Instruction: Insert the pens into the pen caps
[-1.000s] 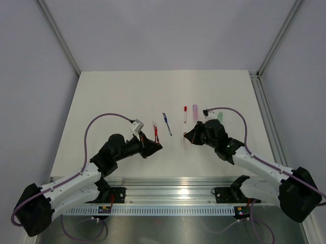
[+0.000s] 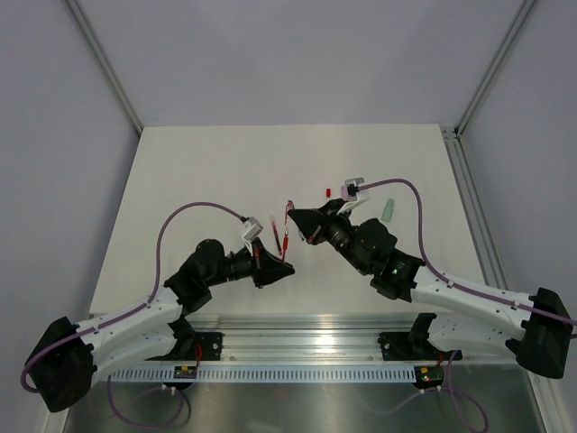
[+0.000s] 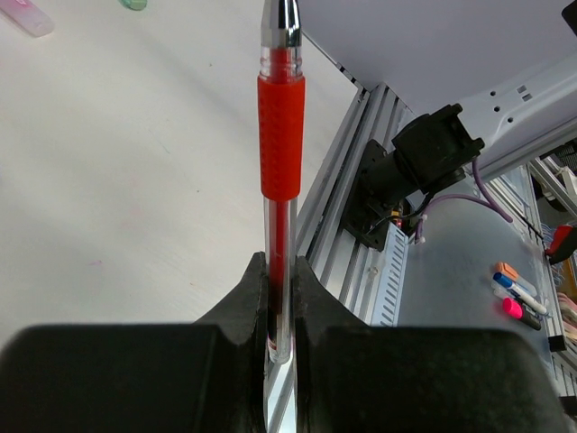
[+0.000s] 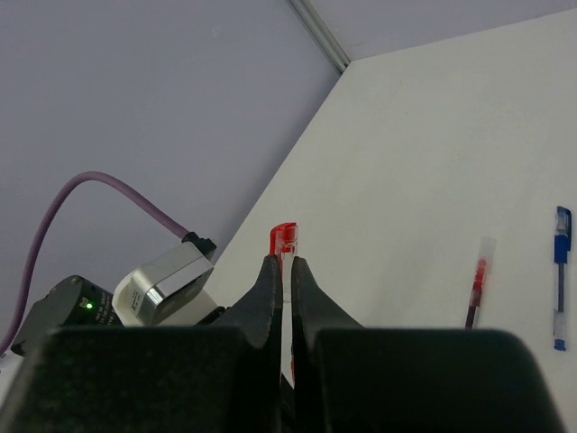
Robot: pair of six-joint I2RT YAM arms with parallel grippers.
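Note:
An upright red pen (image 3: 279,135) with a silver tip is held in my shut left gripper (image 2: 281,260), its red grip above the fingers. Just above and right of it in the top view, my right gripper (image 2: 292,214) is shut on a red pen cap (image 4: 282,236), which shows between its fingertips. The pen and cap are close; whether they touch I cannot tell. A red-and-clear pen (image 4: 478,280) and a blue pen (image 4: 561,271) lie on the white table (image 2: 198,162).
A pink item (image 3: 25,16) and a green item (image 2: 388,210) lie at the table's right, near another red pen (image 2: 328,193), partly hidden in the top view. The back and left of the table are clear.
My right gripper has moved left and grown larger in the top view, carrying the cap to the left pen. My left gripper has shifted slightly right.

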